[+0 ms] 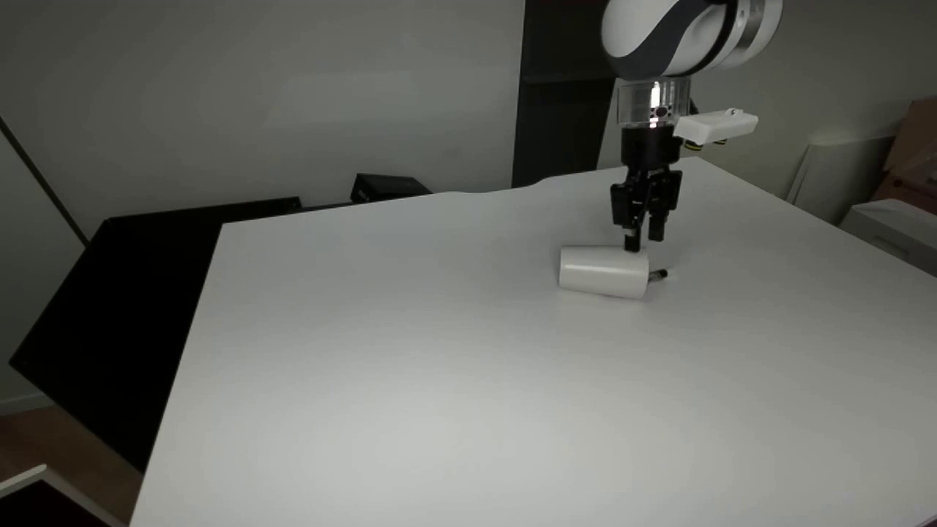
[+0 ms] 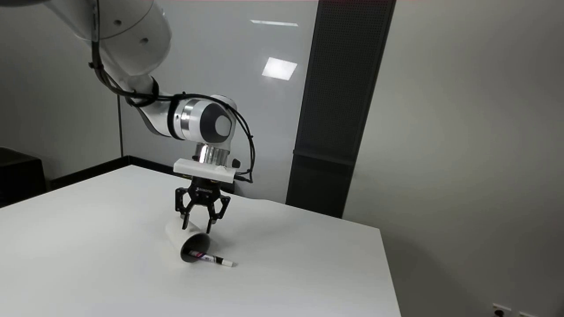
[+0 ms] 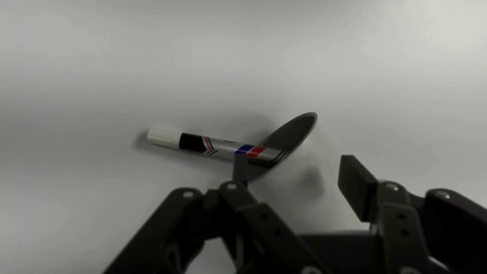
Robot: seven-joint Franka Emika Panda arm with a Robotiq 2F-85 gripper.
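Note:
A white cup (image 1: 603, 271) lies on its side on the table, its dark mouth (image 2: 195, 247) facing the marker's capped end in exterior view 2. The marker (image 2: 211, 258) rests partly inside the cup, with its white cap sticking out; the wrist view shows the same marker (image 3: 219, 147) across the cup's rim. Just above the cup hangs my gripper (image 2: 196, 226), pointing down. Its fingers stand apart with nothing visible between them, as the wrist view of the gripper also shows. Whether a fingertip touches the cup cannot be told.
Bare white table (image 1: 395, 378) stretches widely around the cup. The table's far edge runs behind the gripper. Off the table's right side in exterior view 1 stands a pale box (image 1: 896, 230).

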